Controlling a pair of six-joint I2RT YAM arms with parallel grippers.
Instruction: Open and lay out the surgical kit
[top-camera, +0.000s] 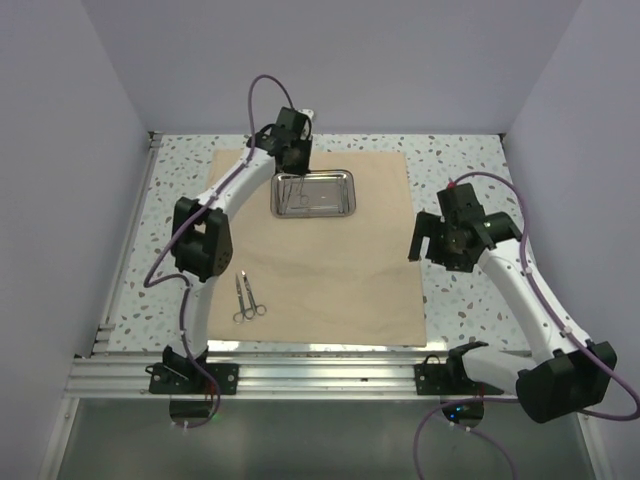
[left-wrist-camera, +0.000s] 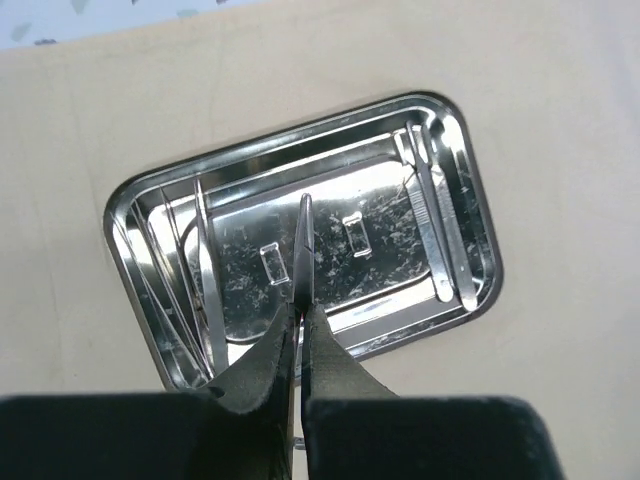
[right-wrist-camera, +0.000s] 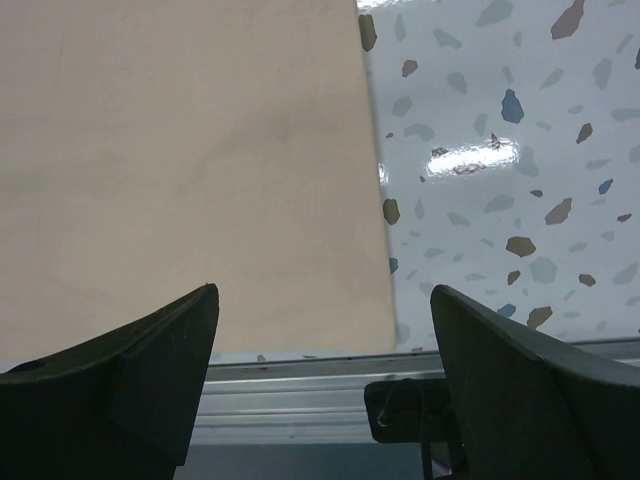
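The steel tray (top-camera: 353, 196) lies at the back of the beige cloth. Over its left part hangs my left gripper (top-camera: 304, 172), shut. In the left wrist view, the narrow tip of a metal instrument (left-wrist-camera: 305, 235) extends past the left fingertips, held between them; the fingers hide most of it. Slim instruments (left-wrist-camera: 208, 275) lie at one end of the tray, with two flat-handled ones (left-wrist-camera: 430, 210) at the other. Two pairs of scissors (top-camera: 249, 296) rest on the cloth at front left. My right gripper is open and empty, above the cloth's right edge.
The cloth (top-camera: 310, 285) is bare across its middle and front right. Speckled tabletop (top-camera: 465, 310) shows on both sides of it. Metal rails (top-camera: 325, 372) run along the front edge.
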